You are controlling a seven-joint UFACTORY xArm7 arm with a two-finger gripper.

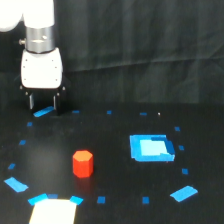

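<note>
My gripper (43, 101) hangs from the arm at the upper left of the camera view. Its two dark fingers stand apart and nothing shows between them, so it is open. A red-orange block with a hexagonal outline (83, 163) rests on the black table, nearer the camera and to the right of the gripper. Off to the right lies a blue square (136, 152) with a pale white patch (153, 147) on it. A pale cream square (53, 212) is cut off by the bottom edge. The gripper touches none of these.
Small blue marks are scattered over the black table (115, 180). Larger blue strips lie at the right (184, 193) and at the lower left (16, 185). Bare table separates the red block from the blue square. A dark curtain (140, 50) hangs behind.
</note>
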